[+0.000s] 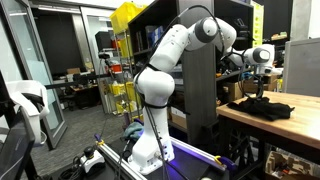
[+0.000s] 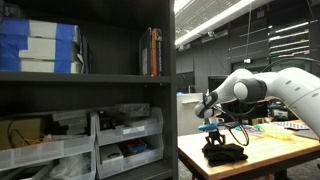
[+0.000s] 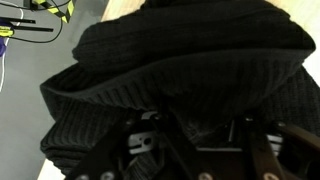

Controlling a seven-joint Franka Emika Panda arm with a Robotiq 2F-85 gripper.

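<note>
A black ribbed cloth [image 1: 260, 107] lies bunched on the wooden table in exterior view 1. In the wrist view the cloth [image 3: 190, 75] fills most of the picture, with a thick fold running across it. My gripper [image 1: 262, 88] points down right over the cloth. At the bottom of the wrist view the gripper is dark against the black knit. Its fingertips are hard to make out there, and whether cloth lies between them cannot be told. Exterior view 2 has the gripper [image 2: 215, 138] low at the dark cloth [image 2: 224, 154].
The wooden table [image 1: 303, 122] has bare room to the right of the cloth; its edge and the floor [image 3: 40, 75] show at left in the wrist view. A tall dark shelf [image 2: 88, 89] with bins [image 2: 128, 130] stands beside the table.
</note>
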